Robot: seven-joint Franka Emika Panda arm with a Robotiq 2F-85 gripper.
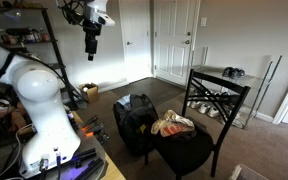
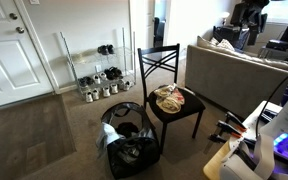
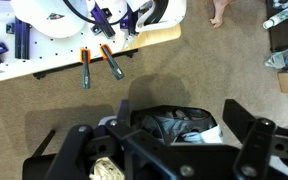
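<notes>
High above the floor at the upper left of exterior view 1, my gripper (image 1: 91, 48) hangs from the white arm (image 1: 46, 105). Its two dark fingers (image 3: 125, 112) stand apart in the wrist view, so it is open, and nothing shows between them. A black mesh hamper (image 2: 132, 148) with cloth inside is on the floor, well below the gripper. Beside it stands a black chair (image 2: 163, 74). On the seat lies a heap of beige and reddish cloth (image 1: 171, 125), partly visible at the bottom of the wrist view.
Several shoes (image 2: 110, 73) fill a rack by the wall. Tools, including orange-marked clamps (image 3: 85, 68), are at the edge of the arm's table (image 3: 52, 58). A sofa (image 2: 222, 75) stands behind the chair. Open carpet (image 2: 64, 125) lies left of the hamper.
</notes>
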